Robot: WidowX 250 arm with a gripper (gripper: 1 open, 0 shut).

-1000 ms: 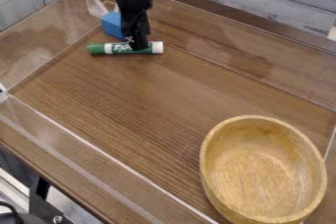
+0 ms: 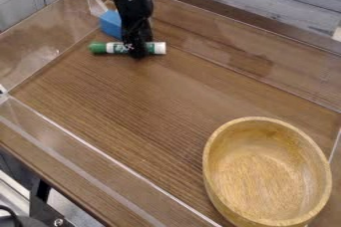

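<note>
My black gripper [image 2: 136, 44] is lowered at the upper left onto a white and green marker with a green cap at its left end, which lies crosswise on the wooden table [image 2: 160, 121]. The fingers are over the middle of the marker, shut on it as far as I can tell; their tips are dark and small. Just behind the marker, partly hidden by the arm, is a blue object [image 2: 112, 24].
A large empty tan bowl [image 2: 266, 171] sits at the lower right. The middle and far right of the table are bare. A white plank wall runs along the back.
The gripper has come slightly down onto the middle of the marker since about a second ago. The marker, blue object and bowl look unmoved.
</note>
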